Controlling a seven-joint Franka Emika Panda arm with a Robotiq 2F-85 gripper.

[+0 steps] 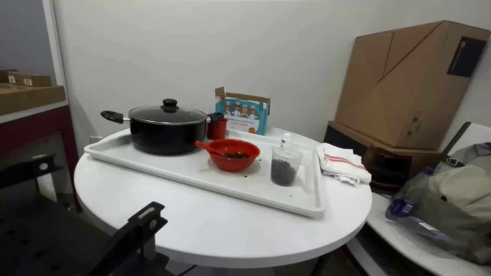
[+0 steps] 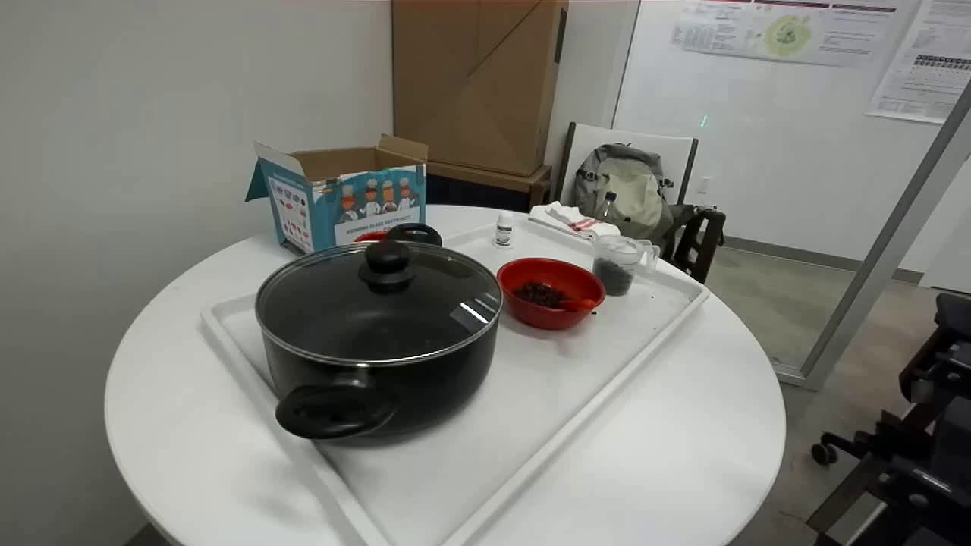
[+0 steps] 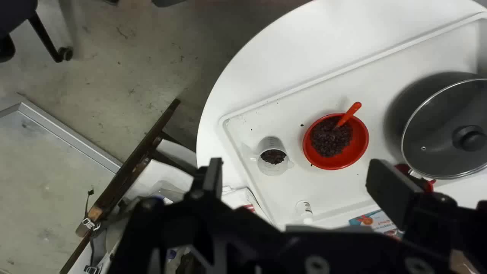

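Observation:
High over the table, my gripper stands open in the wrist view, its two dark fingers wide apart and nothing held. Below it on the white tray sits a red bowl of dark beans, with a red spoon leaning in it. A clear measuring cup, partly filled with dark beans, stands upright beside the bowl. The large black pot rests at the tray's other end, its glass lid on. Behind the pot stands a red cup, mostly hidden in exterior view 2.
A small white bottle stands near the tray's back edge. An open blue carton sits behind the pot. At the table's end lies a folded white towel with red stripes. The table's front strip is clear. A few beans lie loose on the tray.

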